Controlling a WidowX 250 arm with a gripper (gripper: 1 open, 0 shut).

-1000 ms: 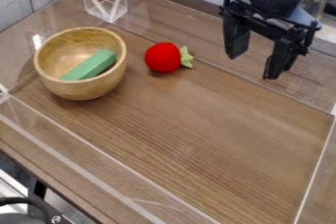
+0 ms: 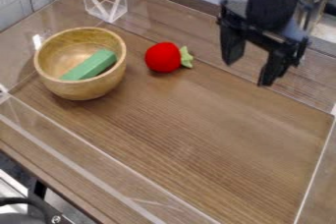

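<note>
A dark robot arm reaches in from the top right, its gripper (image 2: pixel 265 46) hanging over the right part of the wooden table, blurred, so its fingers are unclear. A red round object with green leaves (image 2: pixel 163 58) lies left of it. At the left, a wooden bowl (image 2: pixel 67 82) holds a green oblong object (image 2: pixel 92 63).
The wooden table (image 2: pixel 197 159) is bare across the middle and front. A clear plastic V-shaped item (image 2: pixel 102 2) stands at the back left. Dark cables show at the lower left edge.
The gripper has shifted slightly and looks more blurred now. The objects on the table have stayed where they were.
</note>
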